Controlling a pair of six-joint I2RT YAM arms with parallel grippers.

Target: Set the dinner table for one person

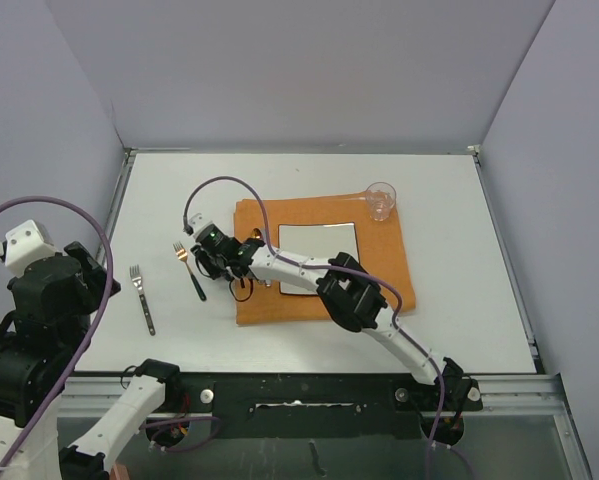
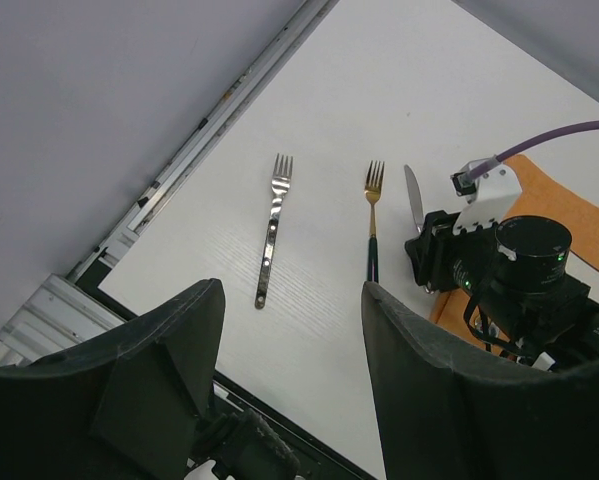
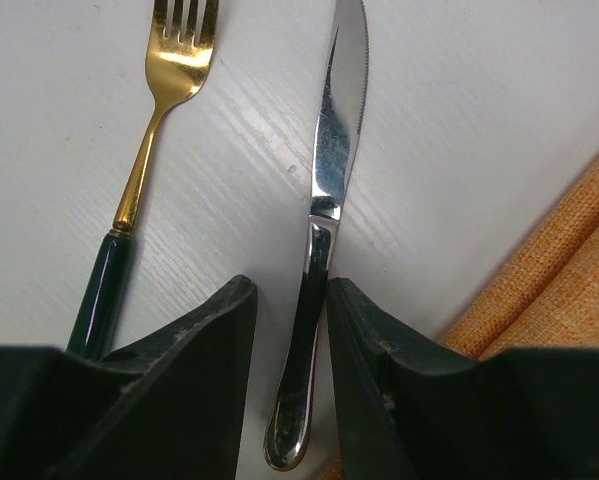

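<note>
In the right wrist view, a silver knife (image 3: 333,140) lies on the white table with its handle between my right gripper's fingertips, which are partly apart around it. A gold fork with a green handle (image 3: 106,285) lies to its left. A steel fork (image 1: 141,299) lies further left. The orange placemat (image 1: 284,211) holds a square white plate (image 1: 319,240), partly under my right arm. A glass (image 1: 381,201) stands at the mat's back right. My left gripper is open above the table's left side, nothing between its fingers.
Walls border the table at back and sides, with a metal rail along its edges. The back left and right side of the white tabletop (image 1: 449,250) are clear. My right arm crosses the middle of the placemat.
</note>
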